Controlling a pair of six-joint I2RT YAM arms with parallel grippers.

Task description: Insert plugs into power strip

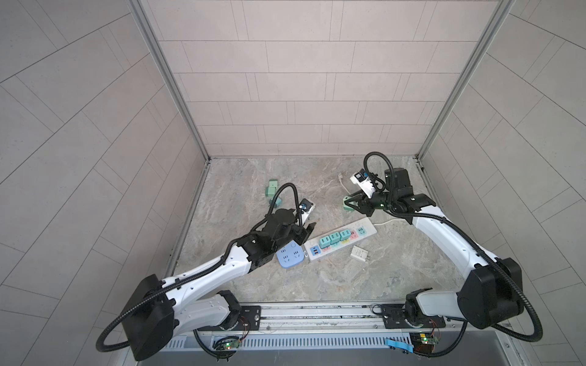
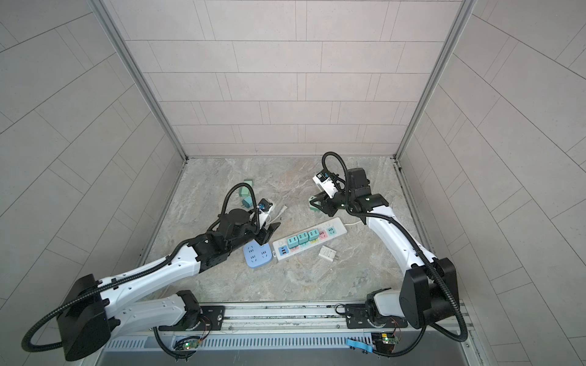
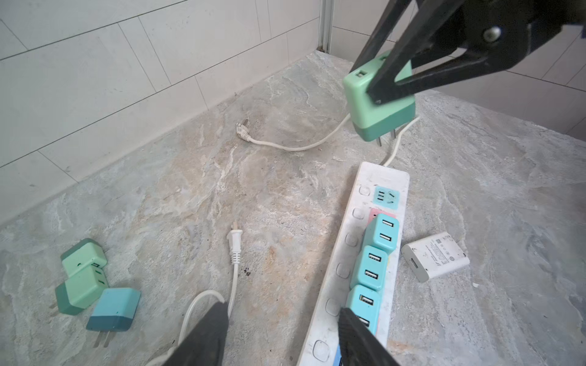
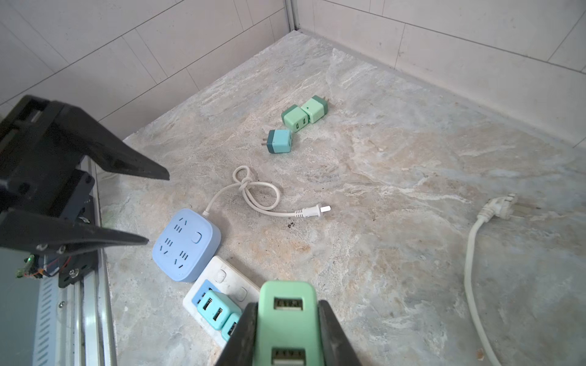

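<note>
My right gripper point(image 1: 351, 202) is shut on a green plug, held raised beside the far end of the white power strip; it also fills the bottom of the right wrist view point(image 4: 287, 329). Three cyan plugs point(image 3: 381, 235) sit in the strip, with a free cyan socket point(image 3: 386, 197) at its end. My left gripper stands open over the table left of the strip, nothing between its fingers. Two green plugs point(image 4: 314, 108) and a teal plug point(image 4: 279, 141) lie loose at the back left.
A blue square power strip point(image 4: 186, 244) with knotted cable lies left of the white strip. A white adapter point(image 3: 434, 256) lies right of it. Another white cable plug point(image 4: 503, 207) lies toward the back. Walls bound the table.
</note>
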